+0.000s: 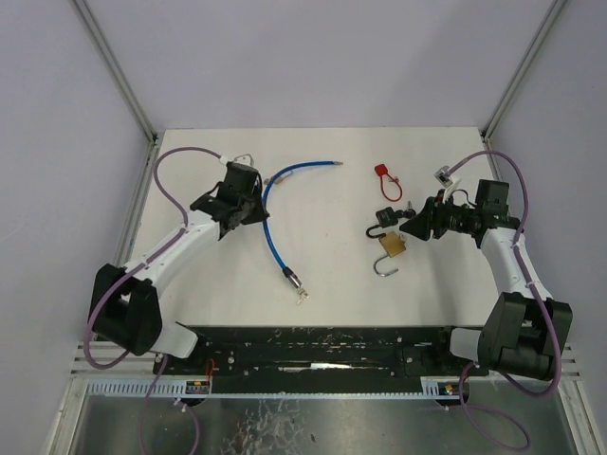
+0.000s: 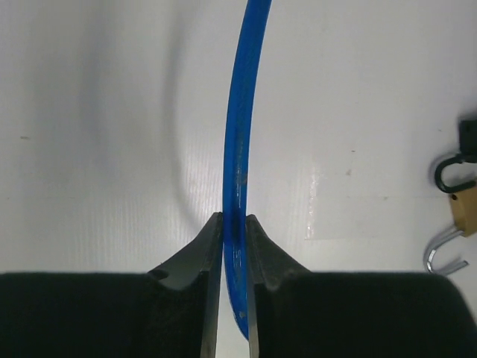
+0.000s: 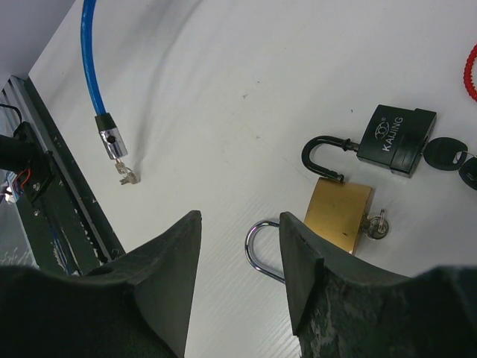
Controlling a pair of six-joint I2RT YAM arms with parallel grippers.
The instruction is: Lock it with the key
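Note:
My left gripper [image 1: 259,215] is shut on a blue cable lock [image 2: 238,149], whose silver lock end with keys [image 3: 115,145] hangs toward the table's front edge; the other end curves to the back. My right gripper is open above a group of padlocks at the right: a black padlock [image 3: 395,138] with open shackle and keys, a brass padlock [image 3: 337,211] with its U shackle, and, further back, a small red padlock [image 1: 380,170] on a loop.
A small brass-coloured lock [image 1: 280,178] lies under the blue cable, partly hidden. The middle of the white table [image 1: 322,237] is clear. A dark edge runs along the front.

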